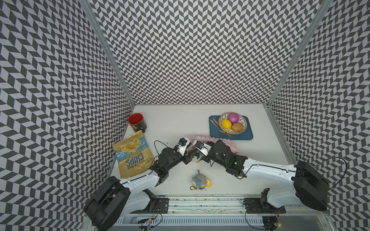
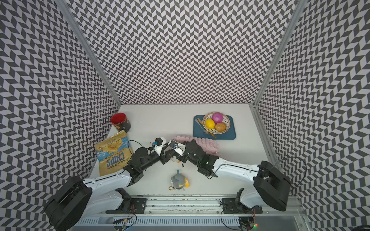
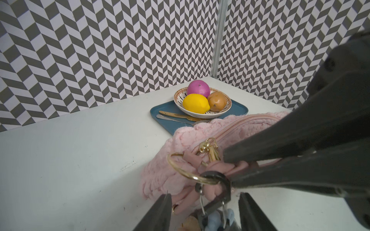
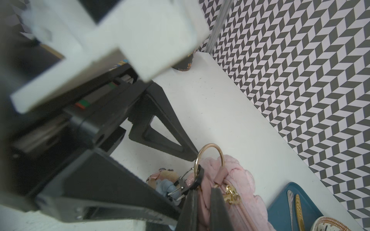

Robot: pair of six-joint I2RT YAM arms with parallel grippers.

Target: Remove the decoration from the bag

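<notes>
The pink fluffy bag (image 3: pixel 165 173) lies mid-table, partly hidden by the arms in both top views. On the gold ring (image 3: pixel 185 173) at its strap end hangs a black clasp (image 3: pixel 222 184) with the penguin plush decoration (image 1: pixel 197 157) below it. My left gripper is open, its fingers on either side of the clasp and cords. Coming in from the right, my right gripper is shut on the pink strap (image 3: pixel 219 167) close to the ring. The clasp remains linked to the ring.
Another grey plush (image 1: pixel 200 181) lies near the front edge. A chips bag (image 1: pixel 134 156) and a red-rimmed mug (image 1: pixel 137 122) stand left. At the back right, a blue tray (image 1: pixel 246 132) carries a bowl of fruit (image 1: pixel 244 129). The table's back middle is clear.
</notes>
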